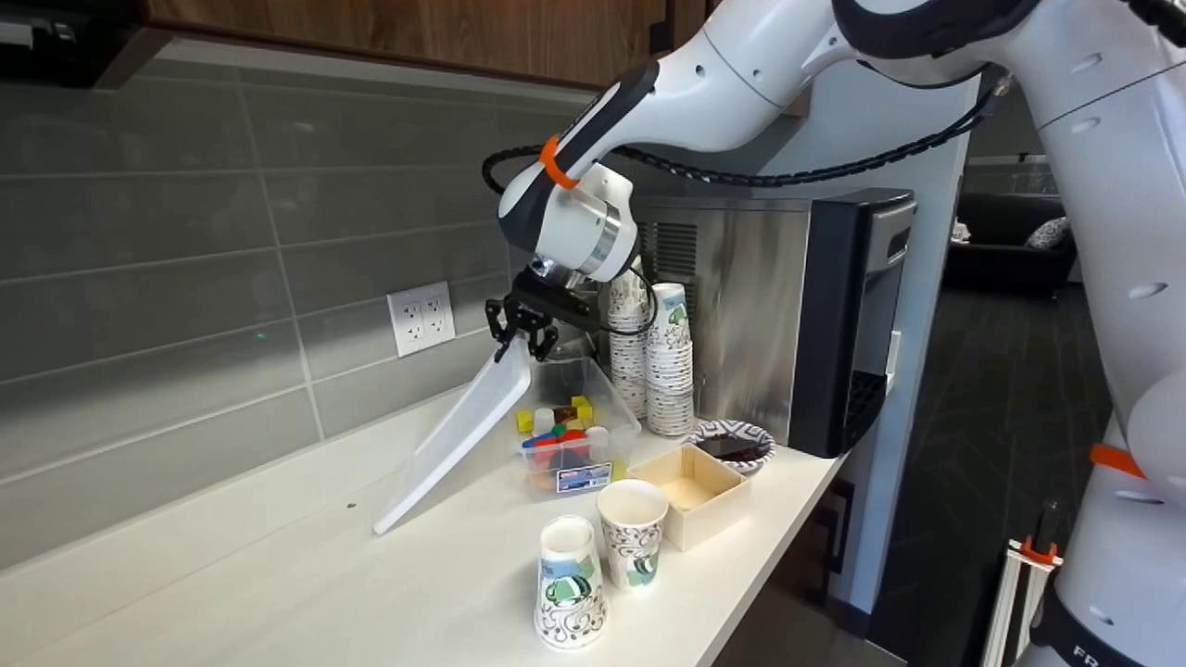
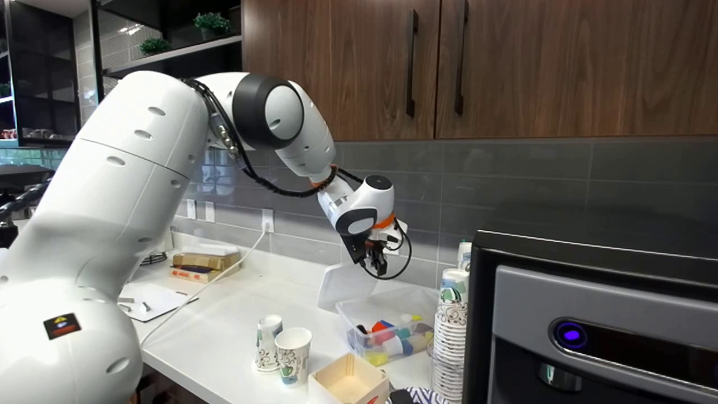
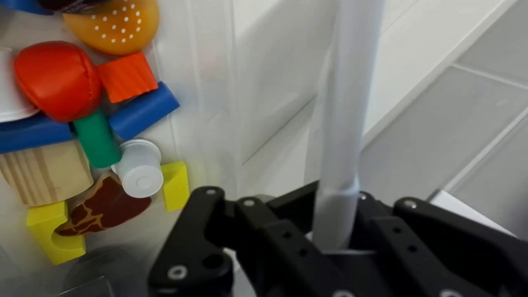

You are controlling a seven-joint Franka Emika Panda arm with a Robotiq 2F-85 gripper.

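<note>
My gripper (image 1: pixel 523 343) is shut on the upper edge of a white, flat lid (image 1: pixel 461 428). In exterior view 1 the lid hangs steeply tilted, its lower end at or just above the counter. Close beside it stands a clear plastic bin (image 1: pixel 584 478) with colourful toy pieces inside. From the wrist, the lid (image 3: pixel 346 99) appears edge-on between the black fingers. The bin's contents lie to the left there, among them a red piece (image 3: pixel 57 81), a green cylinder (image 3: pixel 96 138) and a white cup (image 3: pixel 141 168). Part of the gripper is dark and small in exterior view 2.
Two paper cups (image 1: pixel 631 534) and a light wooden box (image 1: pixel 700 495) stand in front of the bin. Tall cup stacks (image 1: pixel 669 361) and a metal machine (image 1: pixel 756 311) rise behind it. A tiled wall (image 1: pixel 145 322) runs along the back. In exterior view 2 the left counter holds flat boxes, papers and a white cable.
</note>
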